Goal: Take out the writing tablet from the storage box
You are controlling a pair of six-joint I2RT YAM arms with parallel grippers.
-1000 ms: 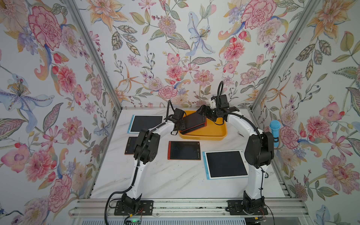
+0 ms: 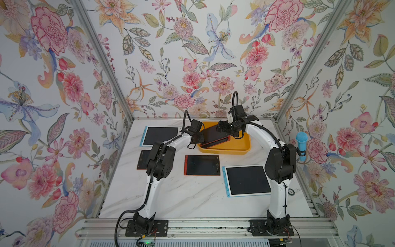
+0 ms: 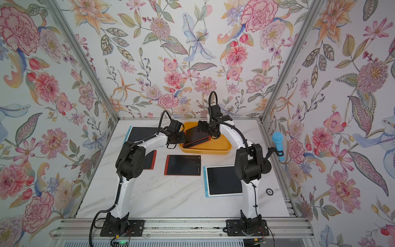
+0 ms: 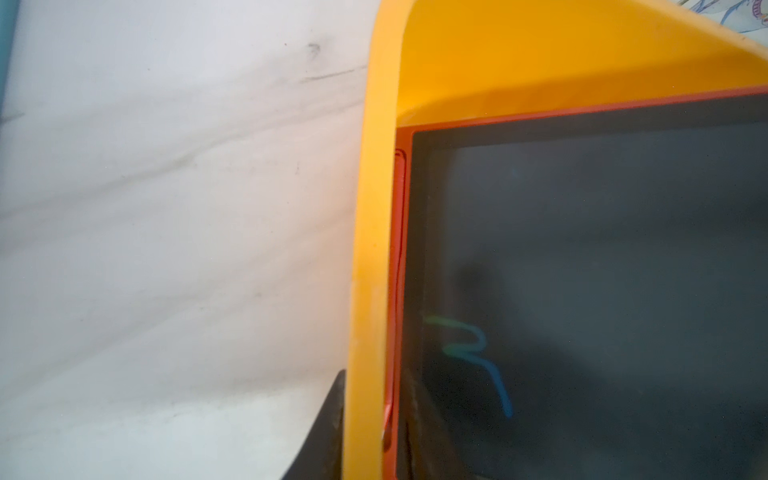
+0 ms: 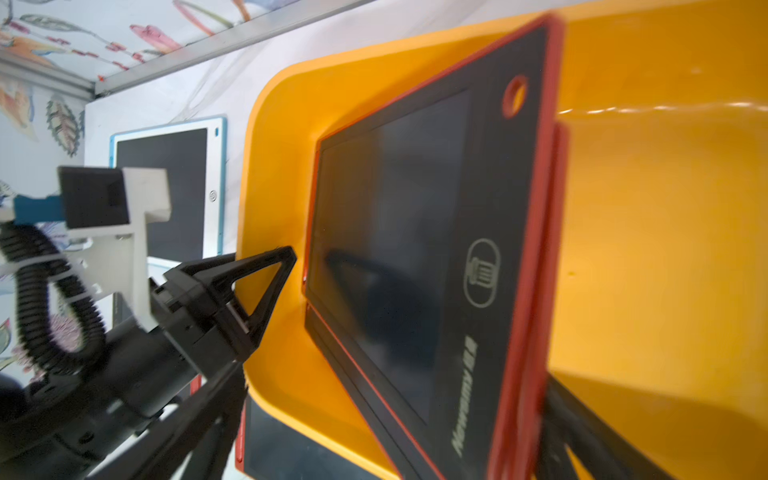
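In the orange storage box (image 2: 240, 146), black writing tablets (image 5: 392, 232) with red edges lie stacked askew. The upper one leans with its right end raised in the right wrist view. At the box's left wall stands my left gripper, part open; its fingers (image 4: 324, 436) straddle that wall, one outside and one inside over the tablet's red edge. My right gripper (image 2: 223, 126) is open over the stack's right end. In the right wrist view its fingers (image 5: 596, 436) are wide apart on either side of the tablets, partly hidden behind them.
A red-edged tablet (image 2: 201, 165) lies in front of the box. A large white-and-blue tablet (image 2: 247, 180) is at front right, another (image 2: 162, 136) at back left. A smaller tablet (image 3: 150, 159) lies near the left arm. The front middle of the table is bare.
My right gripper has moved left over the tablets. The box has shifted very slightly right. The left arm looks nearly still.
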